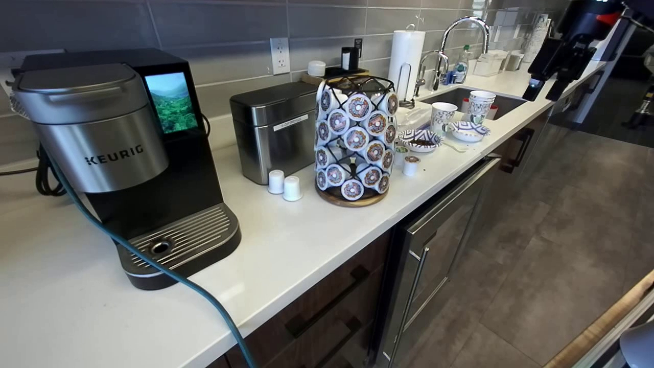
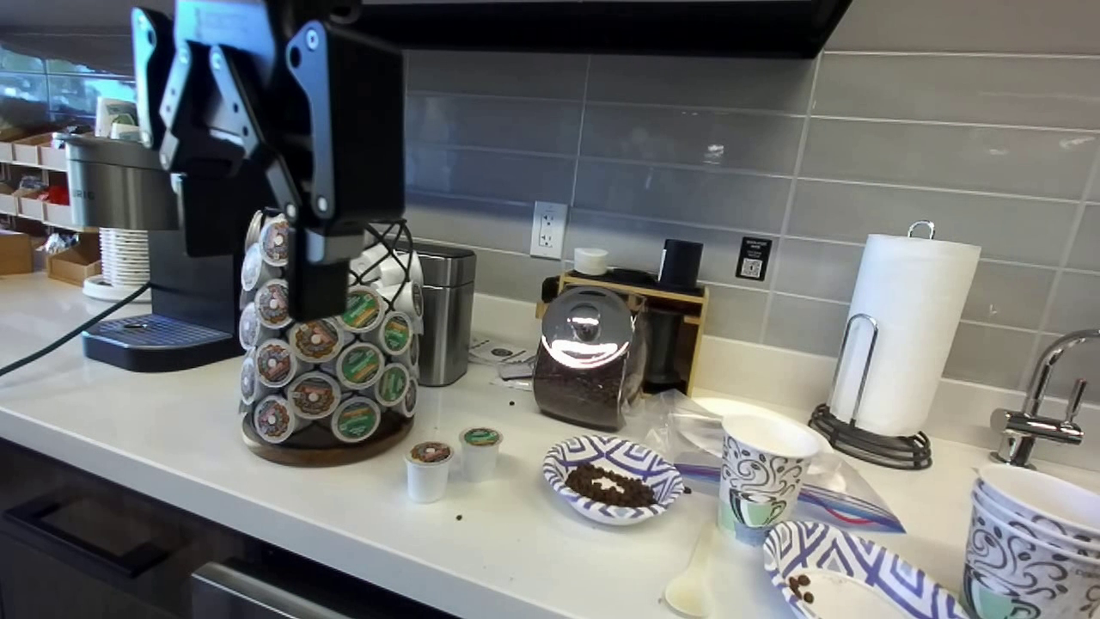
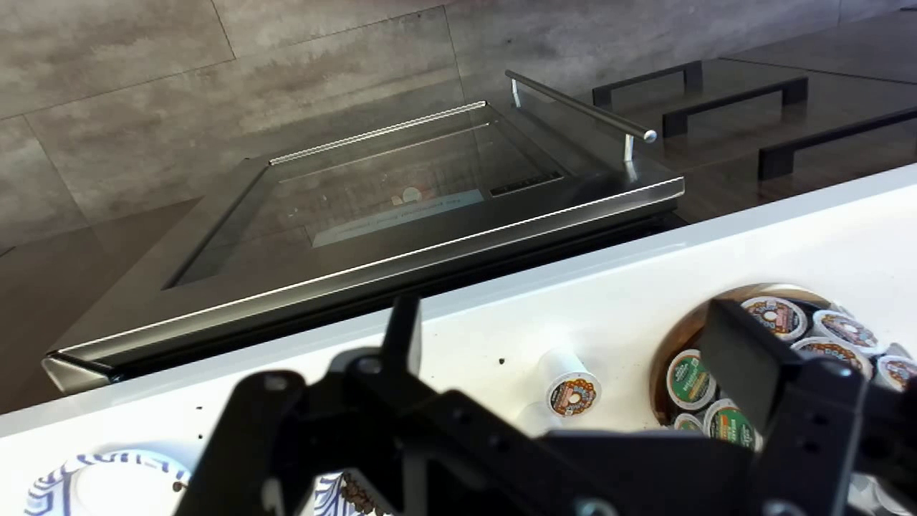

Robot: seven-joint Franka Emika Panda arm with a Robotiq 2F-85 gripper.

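My gripper point(image 1: 544, 90) hangs high over the counter's front side, at the upper right of exterior view 1. It stands open: in the wrist view its two fingers point(image 3: 746, 365) are wide apart with nothing held between them. Two coffee pods stand on the counter, a brown-lidded pod point(image 2: 429, 471) and a green-lidded pod point(image 2: 480, 453), to the right of the round pod carousel point(image 2: 327, 450). From above, the brown-lidded pod point(image 3: 573, 394) appears between the fingers, well below them. A Keurig coffee maker point(image 1: 104, 116) with a lit screen occupies the counter's left.
Two white pods point(image 1: 292, 189) sit left of the carousel by a steel bin point(image 1: 276, 135). Patterned bowls point(image 2: 610, 512), paper cups point(image 2: 768, 474), a spoon point(image 2: 688, 590) and a paper towel roll point(image 2: 918, 330) crowd the right. A blue cable point(image 1: 153, 262) crosses the coffee maker's front; counter ahead is clear.
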